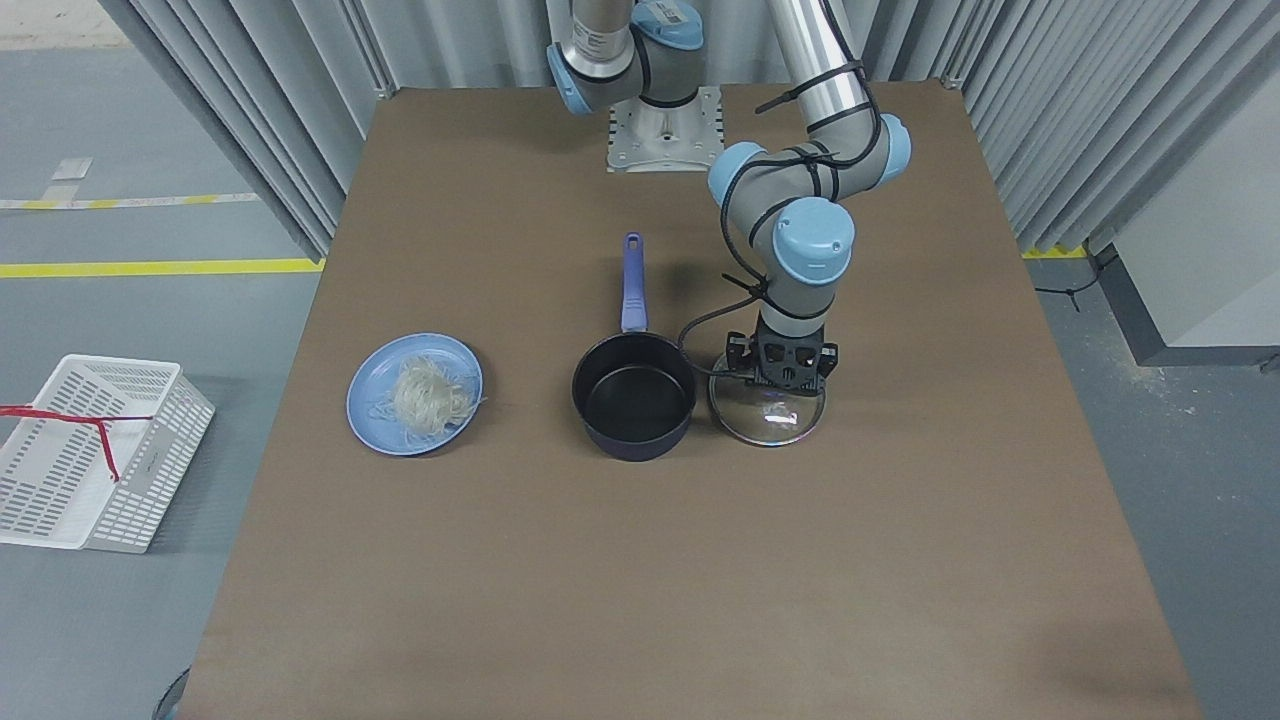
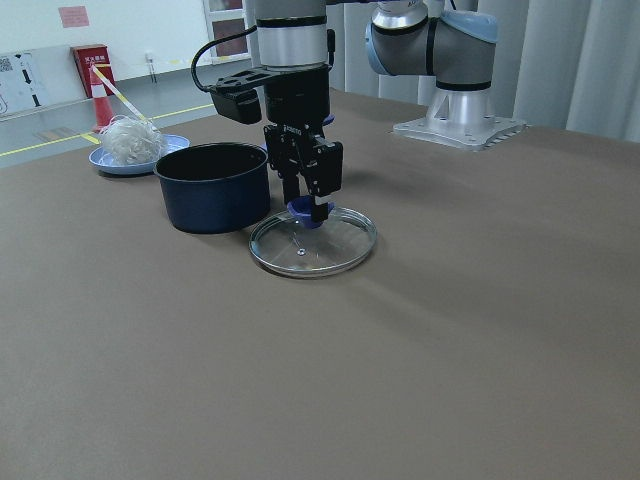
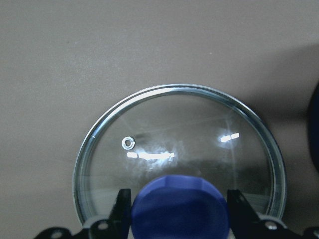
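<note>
A glass lid [image 1: 758, 420] with a steel rim lies on the table just right of a dark saucepan [image 1: 632, 396] with a blue handle. My gripper is down over the lid, its fingers on either side of the lid's blue knob [image 3: 179, 219], shut on it. In the left view the lid [image 2: 300, 260] rests flat or nearly flat beside the pan [image 2: 210, 200], with the knob under my gripper.
A blue plate [image 1: 372, 408] with white stringy noodles sits left of the pan. The robot's base [image 1: 624, 144] is at the back. The table's front half is clear. A white basket [image 1: 144, 492] stands on the floor to the left.
</note>
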